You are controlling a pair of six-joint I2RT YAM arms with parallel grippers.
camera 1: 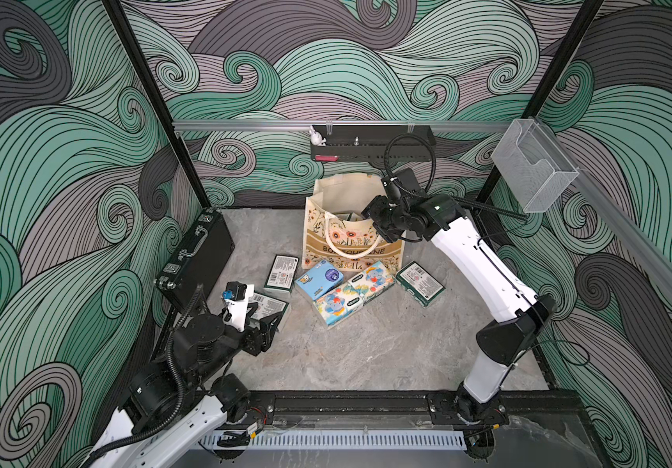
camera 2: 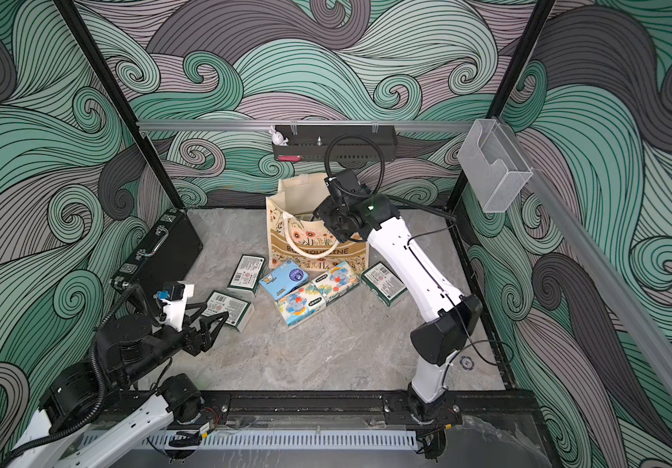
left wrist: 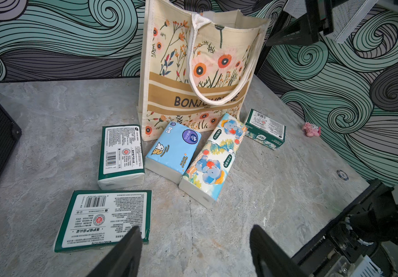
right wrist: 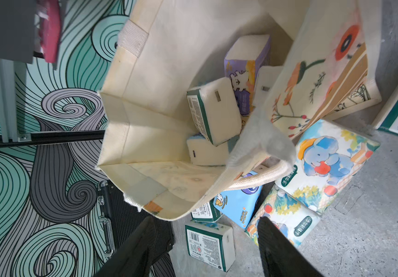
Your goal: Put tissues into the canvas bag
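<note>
The canvas bag (left wrist: 166, 83) stands upright at the back middle, with several tissue packs (right wrist: 213, 110) inside. In front lie a blue pack (left wrist: 171, 152), patterned packs (left wrist: 208, 170), and green-white packs (left wrist: 121, 154), one at the right (left wrist: 263, 129) and one at the front left (left wrist: 101, 217). My left gripper (camera 1: 265, 327) is over the front left, above the table, open with nothing between its fingers. My right gripper hangs above the bag's opening, open and empty, looking down into it.
A black case (camera 1: 199, 253) stands along the left edge. A dark shelf (camera 1: 371, 144) and a wire basket (camera 1: 531, 167) hang on rails. The front middle of the table (camera 1: 351, 351) is clear.
</note>
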